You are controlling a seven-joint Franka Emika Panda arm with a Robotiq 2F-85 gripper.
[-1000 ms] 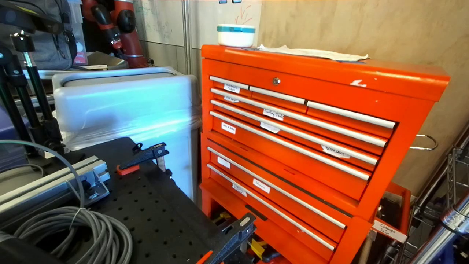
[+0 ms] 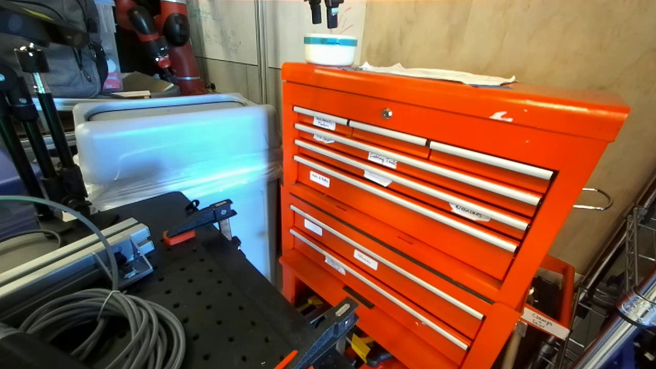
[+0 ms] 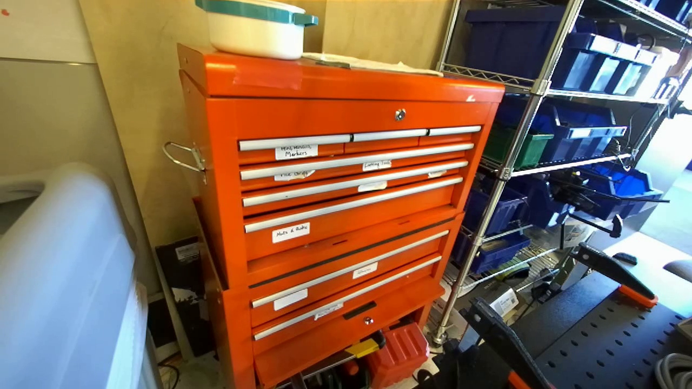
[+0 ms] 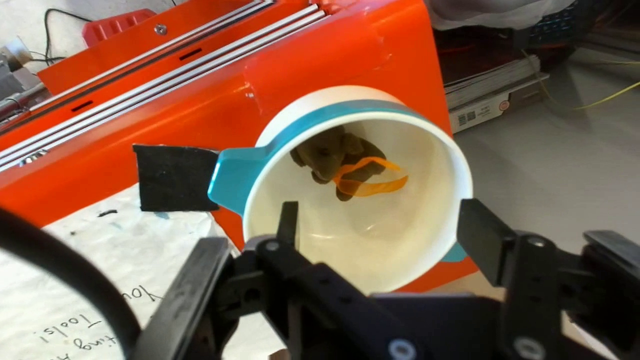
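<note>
A round white pot with a teal rim band (image 2: 332, 42) stands on top of the orange tool chest (image 2: 400, 117), at its left end. The second exterior view shows the same pot (image 3: 256, 29) with a teal handle. Inside it, in the wrist view, lie a brown plush toy (image 4: 328, 155) and an orange ribbon-like loop (image 4: 373, 187). My gripper (image 2: 324, 24) hangs just above the pot, fingers pointing down. Seen from the wrist, the gripper is open over the pot's mouth, its fingers apart with nothing gripped between them.
A white paper with handwriting (image 4: 90, 282) and a black patch (image 4: 177, 178) lie beside the pot on the chest top. A wire shelf with blue bins (image 3: 584, 129) stands beside the chest. A black perforated table (image 2: 209, 295) holds clamps and coiled cable (image 2: 138, 326).
My gripper has come down toward the pot; only its fingertips showed at the top edge before. Its fingers now look slightly closer together. The pot has not moved.
</note>
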